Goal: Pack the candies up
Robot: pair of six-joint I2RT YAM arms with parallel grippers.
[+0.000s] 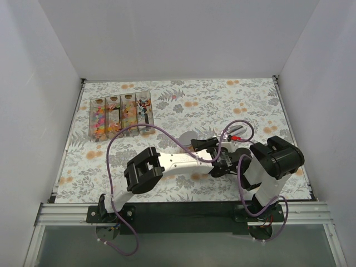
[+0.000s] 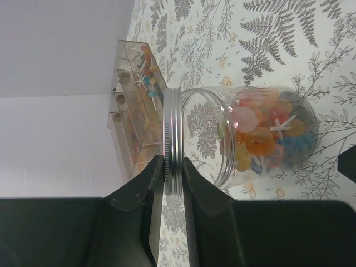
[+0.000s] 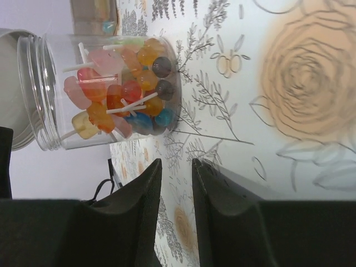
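My left gripper is shut on a silver metal lid (image 2: 173, 122), held level over the mouth of a clear jar (image 2: 233, 178) that stands upright, holding mixed candies and lollipops (image 2: 270, 130). In the right wrist view the same jar (image 3: 67, 142) is at upper left, and my right gripper is below and right of it, its fingertips a little apart with nothing visible between them, over the patterned table. In the top view both arms meet at the middle right, hiding most of the jar.
A clear organiser (image 1: 96, 134) with four compartments of candies stands at the left of the table. The back of the table (image 1: 211, 94) is mostly clear. Pale walls enclose the sides and back.
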